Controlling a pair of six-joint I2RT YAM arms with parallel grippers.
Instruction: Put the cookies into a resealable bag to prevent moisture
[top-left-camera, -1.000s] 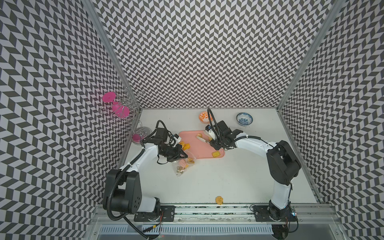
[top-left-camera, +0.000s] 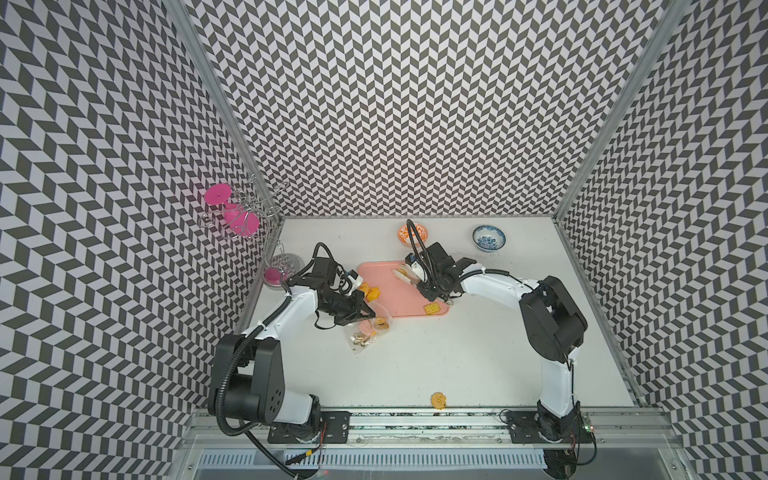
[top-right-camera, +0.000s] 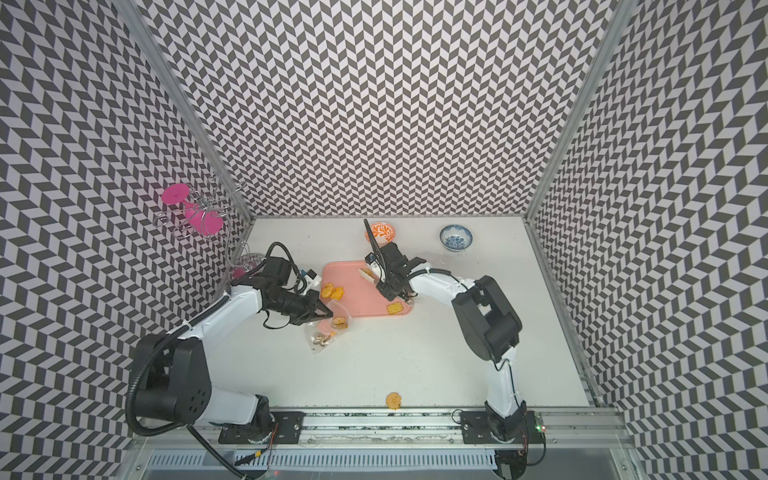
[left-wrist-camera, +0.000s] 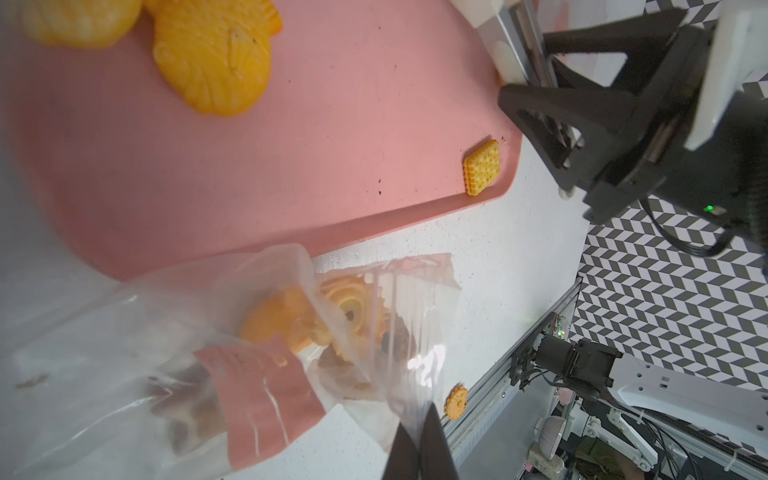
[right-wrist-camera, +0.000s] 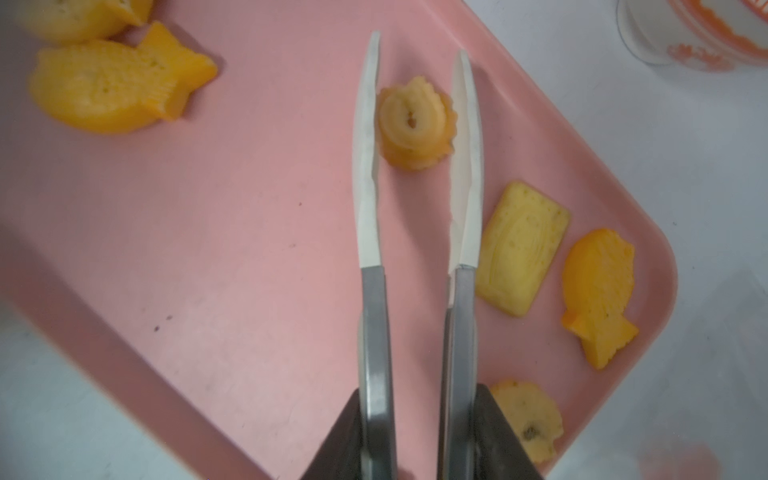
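Observation:
My left gripper is shut on the edge of a clear plastic bag (left-wrist-camera: 264, 392), with cookies visible inside. The bag rests at the near left edge of the pink tray (top-left-camera: 400, 300). My right gripper is part open on metal tongs (right-wrist-camera: 376, 320) with pale tips, its fingers on either side of their arms. The tong tips flank a round ridged cookie (right-wrist-camera: 414, 124) on the tray; the left tip appears to touch it. Also on the tray lie fish-shaped cookies (right-wrist-camera: 100, 86), a rectangular cookie (right-wrist-camera: 524, 248), a round cookie (right-wrist-camera: 528, 420) and a square cracker (left-wrist-camera: 481, 168).
Behind the tray stand an orange-patterned bowl (top-left-camera: 412, 233) and a blue bowl (top-left-camera: 489, 237). A wire stand with pink discs (top-left-camera: 241, 220) is at the far left. One loose cookie (top-left-camera: 438, 400) sits at the table's front edge. The table's right side is open.
My right arm has moved left with the tongs, bringing their tips to the round cookie near the tray's back. The left arm and the bag look nearly still.

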